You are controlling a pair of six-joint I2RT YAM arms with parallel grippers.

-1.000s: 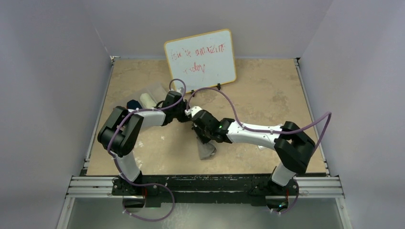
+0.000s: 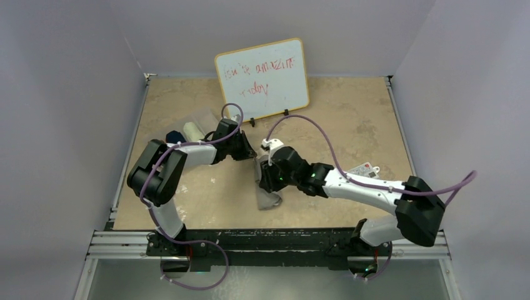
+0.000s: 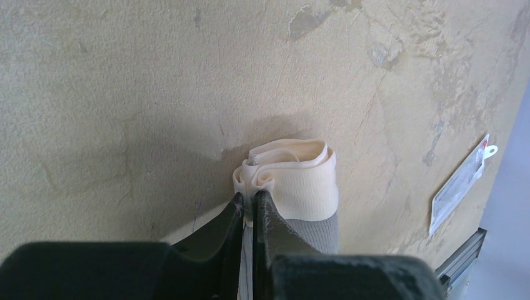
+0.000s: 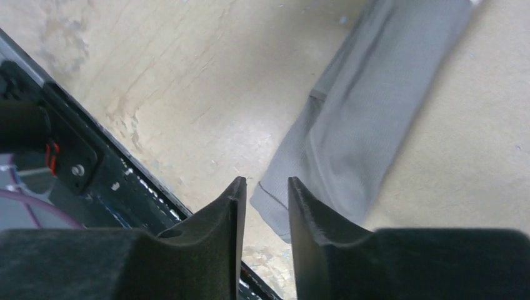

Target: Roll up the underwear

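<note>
The grey underwear (image 2: 267, 199) lies folded into a long narrow strip between the arms, its cream waistband (image 3: 303, 190) doubled at the upper end. My left gripper (image 2: 252, 155) is shut on that waistband end, its fingertips pinching the cloth edge in the left wrist view. My right gripper (image 2: 265, 185) hangs above the strip. In the right wrist view its fingers (image 4: 300, 212) stand a little apart over the lower end of the grey cloth (image 4: 356, 144), with nothing seen held.
A whiteboard (image 2: 262, 81) with red writing stands at the back. A clear bin with cloth items (image 2: 192, 131) is at the left, partly behind my left arm. A small white packet (image 2: 361, 170) lies at the right. The table's back right is clear.
My right gripper has lifted and moved a little toward the front, uncovering more of the cloth. My left arm holds still.
</note>
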